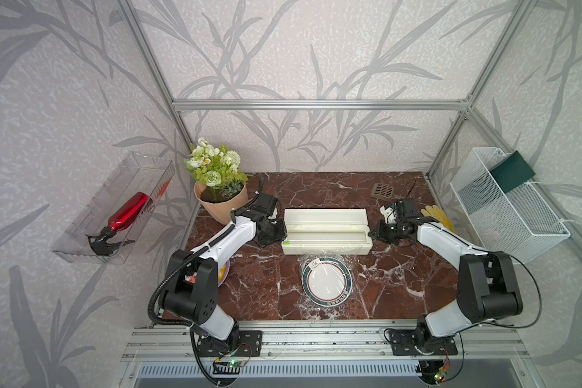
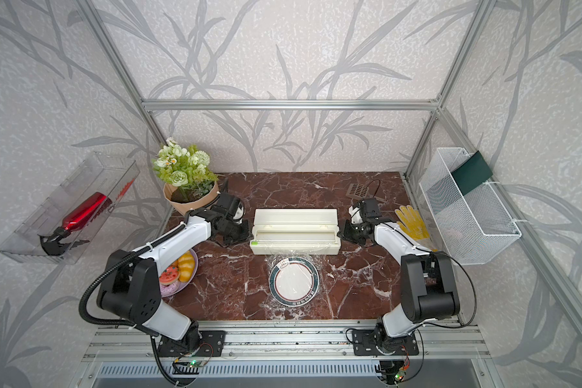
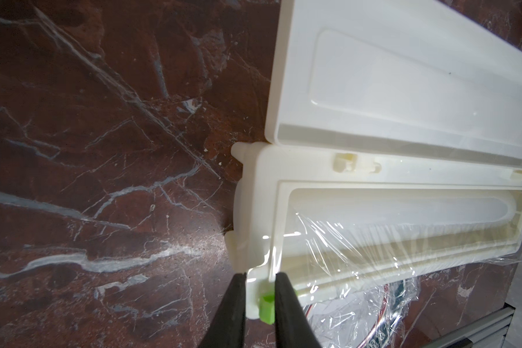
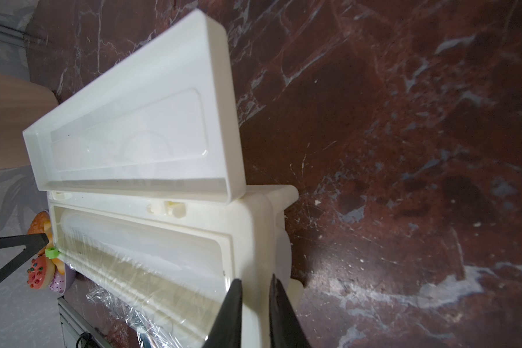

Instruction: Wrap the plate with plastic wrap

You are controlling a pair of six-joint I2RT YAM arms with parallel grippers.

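Observation:
A white wrap dispenser (image 1: pixel 326 247) stands at the middle, its lid (image 3: pixel 400 75) folded open at the back. Clear film (image 3: pixel 348 249) stretches from it toward and over the white, teal-rimmed plate (image 1: pixel 326 284) in front. My left gripper is at the dispenser's left end, by a green piece (image 3: pixel 266 310), its fingers slightly apart. My right gripper is at the right end, fingers slightly apart over the rim. I cannot tell whether either touches the dispenser.
A flower pot (image 1: pixel 220 210) stands back left, a bowl of toy food (image 2: pixel 181 274) at left, yellow gloves (image 2: pixel 412 223) at right. A wire basket (image 1: pixel 501 220) and a clear bin (image 1: pixel 77 249) hang at the sides. The back middle is clear.

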